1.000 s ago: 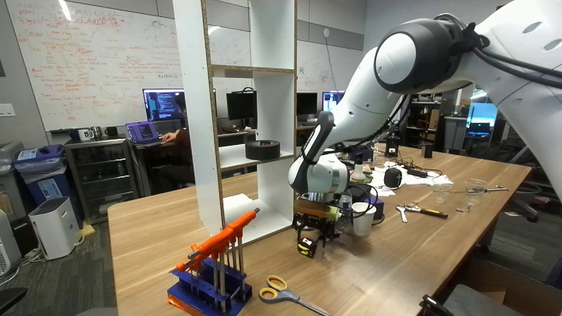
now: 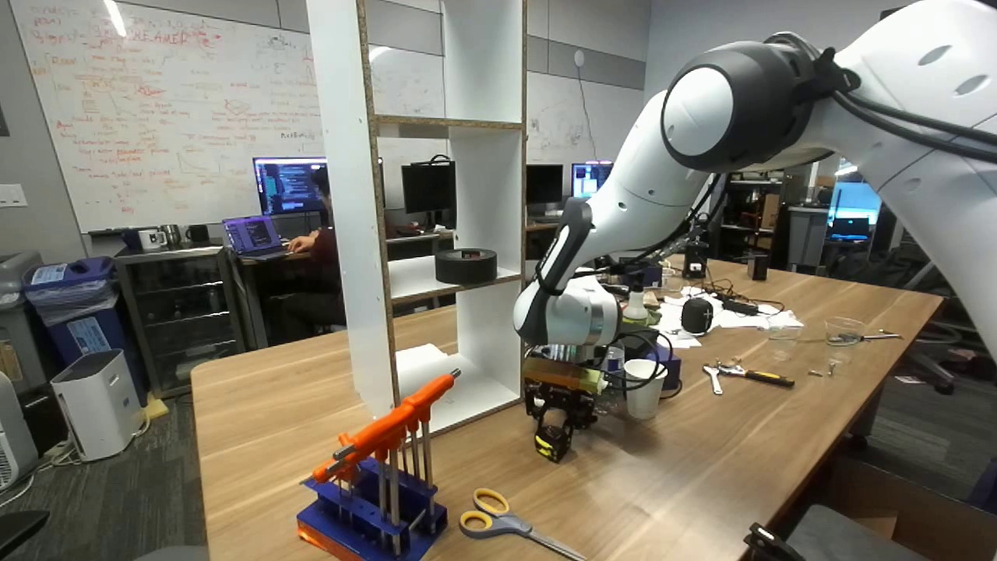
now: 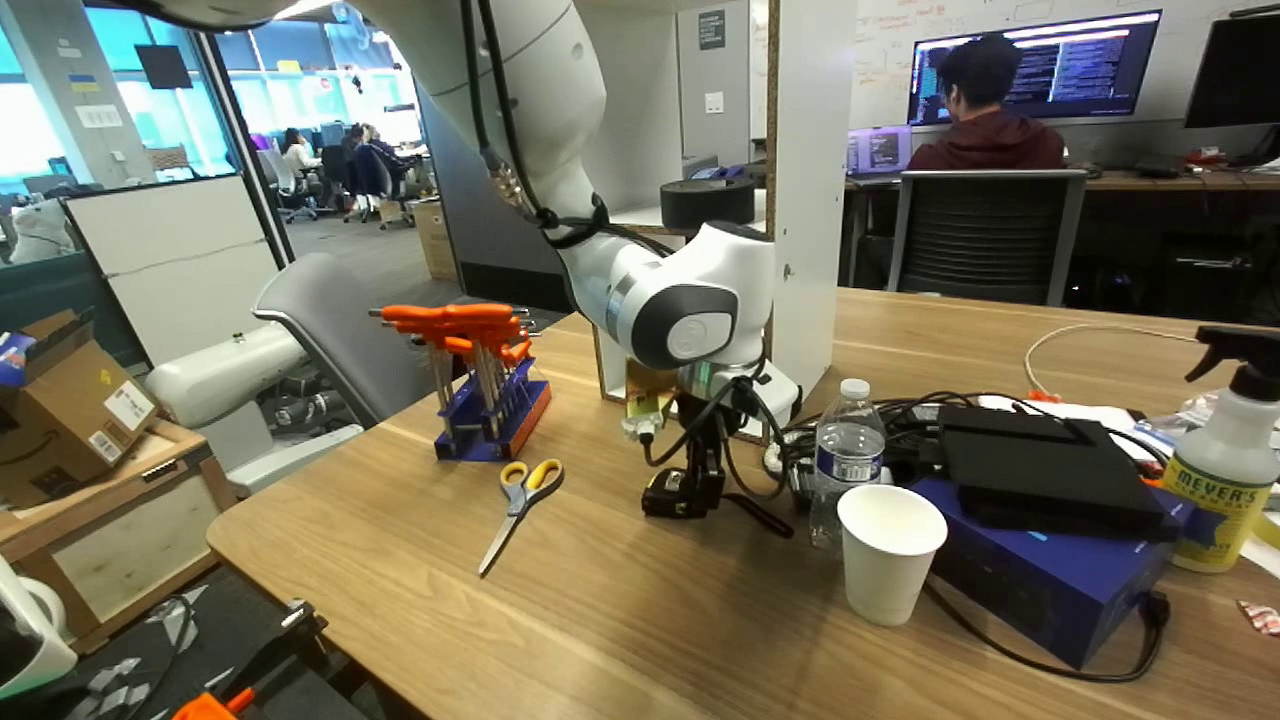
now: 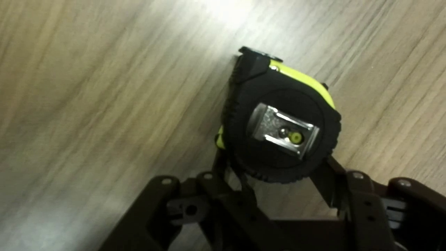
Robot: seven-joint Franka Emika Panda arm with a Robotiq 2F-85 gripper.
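A black tape measure with yellow-green edges (image 4: 288, 90) fills the middle of the wrist view, its metal belt clip facing the camera. My gripper is shut on its lower part, one dark finger (image 4: 328, 180) on the right side and the other on the left, partly hidden. From outside, the tape measure (image 2: 553, 443) hangs beneath the gripper (image 2: 558, 416), in front of the white shelf. The second exterior view has the tape measure (image 3: 679, 493) at or just above the tabletop; whether it touches cannot be told.
The white shelf unit (image 2: 350, 215) holds a black tape roll (image 2: 465, 266). Scissors (image 3: 518, 504) and an orange-handled hex key stand (image 3: 486, 408) lie to one side. A paper cup (image 3: 885, 564), water bottle (image 3: 847, 450) and blue box (image 3: 1032, 588) crowd the other. The front tabletop is clear.
The gripper's fingers have drawn in from a wider stance to the tape measure's sides. The tape measure has turned and shifted slightly right and down in exterior view 1.
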